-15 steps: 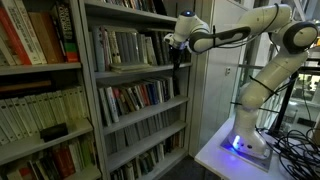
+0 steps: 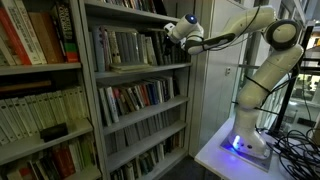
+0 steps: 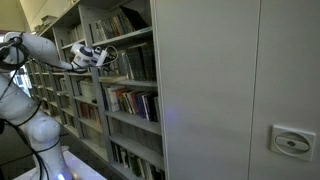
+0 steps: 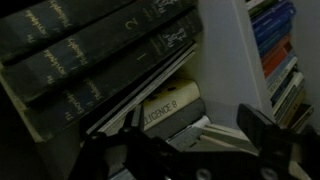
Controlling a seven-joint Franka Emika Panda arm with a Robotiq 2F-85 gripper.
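My gripper (image 2: pixel 170 34) is up at the upper part of the bookcase, in front of the row of dark volumes (image 2: pixel 154 50). In the wrist view the gripper stands open, its dark fingertips wide apart with no book held. Thick dark numbered volumes (image 4: pixel 95 55) fill the upper left there. A tan book with "INTELLIGENCE" on its spine (image 4: pixel 172 102) lies beyond the gap between the fingers. Exterior view 2 has the gripper (image 3: pixel 108 56) facing the upper shelves; whether it touches any book cannot be told.
A pale upright shelf panel (image 4: pixel 232 60) separates these books from colourful ones (image 4: pixel 275 45) at the right. Lower shelves (image 2: pixel 145 115) are packed with books. The arm's base stands on a white table (image 2: pixel 222 160), and a plain pale wall (image 3: pixel 210 90) lies right of the bookcase.
Over the last second the gripper has swung from hanging downward to pointing left at the shelf, and has risen slightly. The books look unmoved.
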